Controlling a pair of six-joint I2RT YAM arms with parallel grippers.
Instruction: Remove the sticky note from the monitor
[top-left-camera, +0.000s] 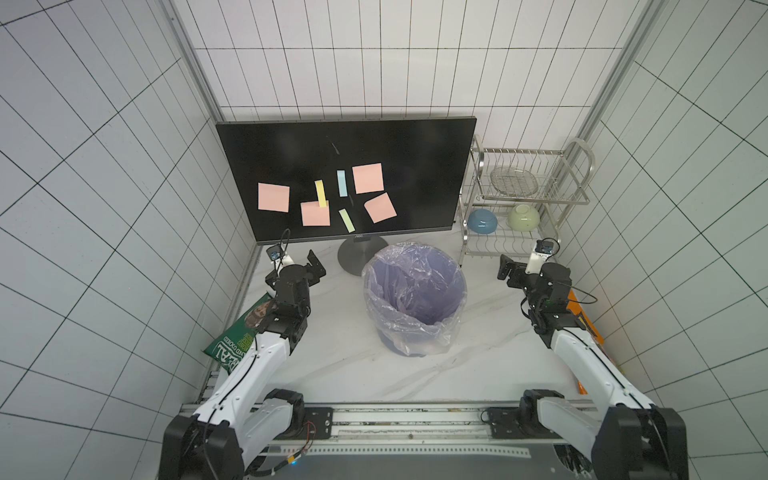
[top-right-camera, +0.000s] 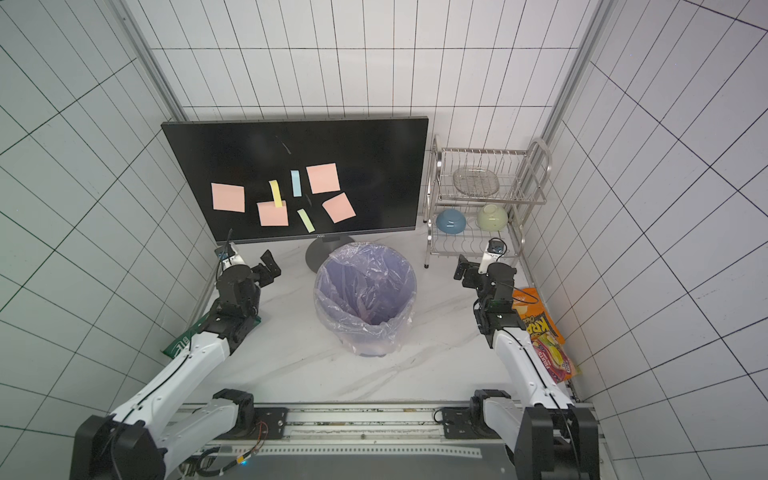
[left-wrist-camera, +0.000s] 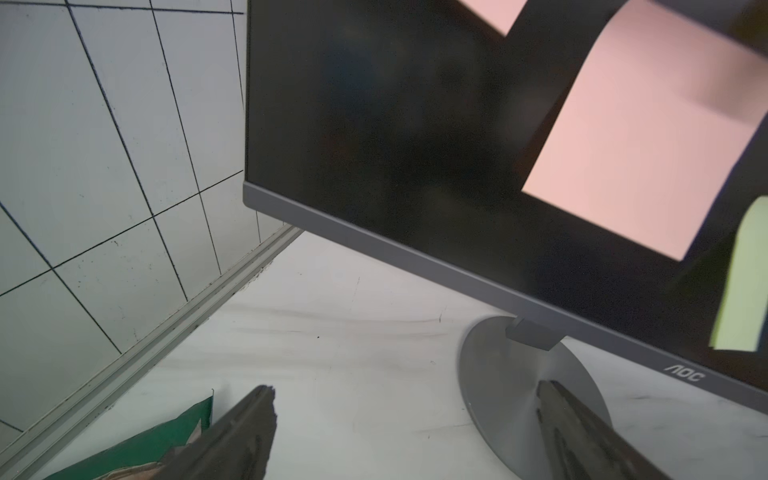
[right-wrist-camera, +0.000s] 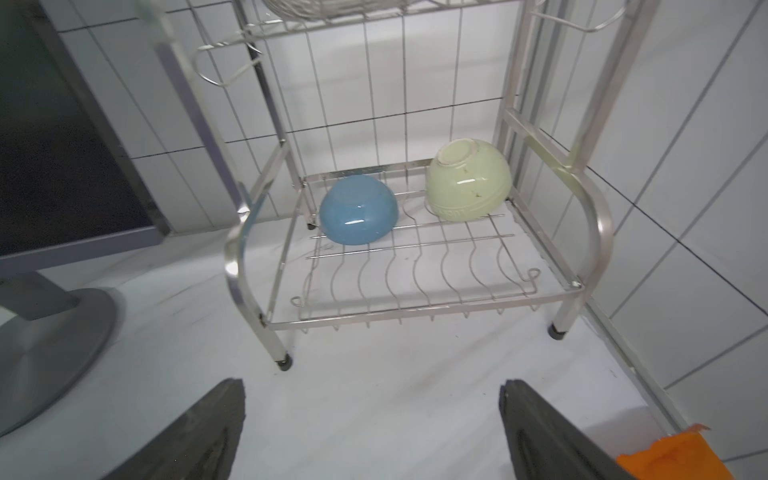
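A black monitor (top-left-camera: 416, 144) carries several sticky notes: pink squares (top-left-camera: 273, 197), a yellow strip (top-left-camera: 321, 192), a blue strip (top-left-camera: 341, 183) and a green strip (top-left-camera: 345, 220). In the left wrist view a large pink note (left-wrist-camera: 640, 128) and part of the green strip (left-wrist-camera: 740, 280) show close up. My left gripper is open and empty, low before the monitor's left part. My right gripper is open and empty, facing the dish rack at the right.
A bin (top-left-camera: 408, 336) lined with clear plastic stands mid-table before the monitor stand (top-left-camera: 352, 260). The steel rack (right-wrist-camera: 432, 312) holds bowls. Snack bags lie along both side walls. The table is clear either side of the bin.
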